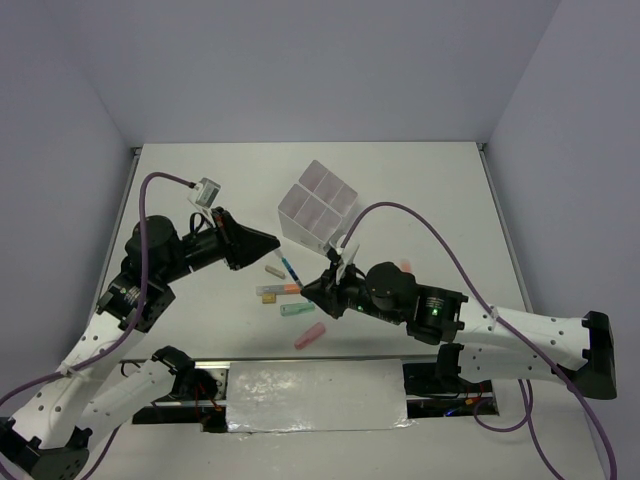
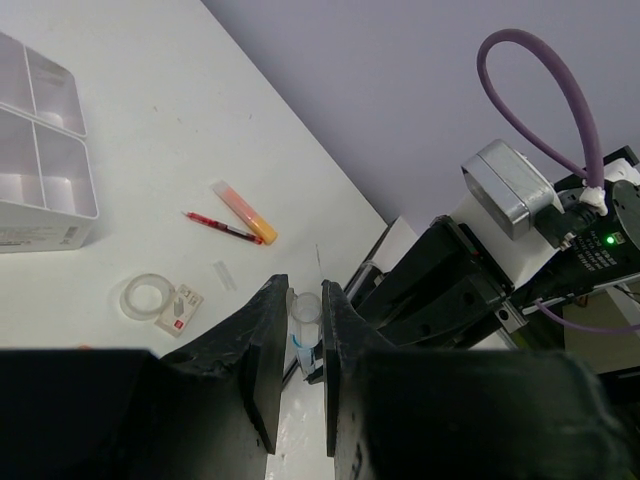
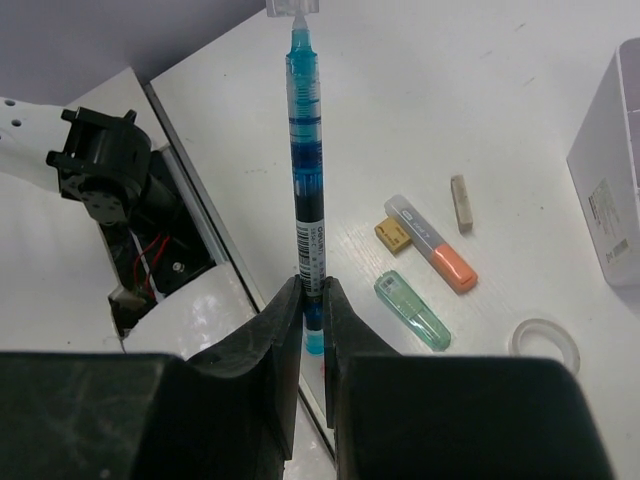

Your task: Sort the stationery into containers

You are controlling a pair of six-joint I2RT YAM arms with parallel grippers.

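Note:
My right gripper [image 1: 310, 292] is shut on a blue pen [image 3: 308, 170], which stands tilted between the two hands with its tip up. My left gripper [image 1: 273, 247] is shut on a clear cap just beyond the pen's tip; in the left wrist view its end [image 2: 306, 310] shows between the fingertips. On the table lie an orange-and-grey marker [image 3: 435, 248], a green item [image 3: 410, 310], a yellow block [image 3: 393, 235], a beige eraser [image 3: 461, 204] and a pink item [image 1: 310, 335]. A white divided container [image 1: 318, 203] stands at the back.
A tape roll [image 2: 146, 297], a red pen [image 2: 222, 226] and an orange highlighter [image 2: 244, 210] lie right of the container, partly under the right arm in the top view. The table's back left and back right are otherwise clear.

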